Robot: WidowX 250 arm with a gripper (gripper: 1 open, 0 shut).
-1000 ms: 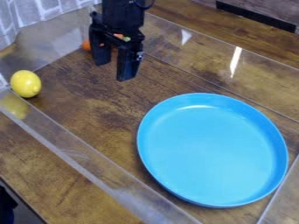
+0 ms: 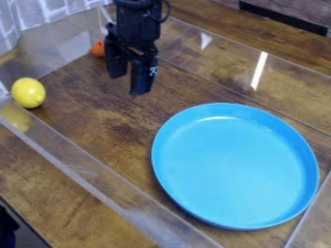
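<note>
My black gripper (image 2: 132,66) hangs at the upper middle of the camera view, open, over the wooden surface. Behind it, partly hidden by the gripper, is a small orange object (image 2: 97,48). A yellow lemon-like object (image 2: 29,93) lies at the left edge, apart from the gripper. A large blue round plate (image 2: 233,163) fills the lower right.
Clear plastic walls run along the left and right of the wooden surface. The middle and upper right of the surface are bare.
The gripper has shifted slightly, and more of the orange object shows beside it. The lemon and plate are unchanged.
</note>
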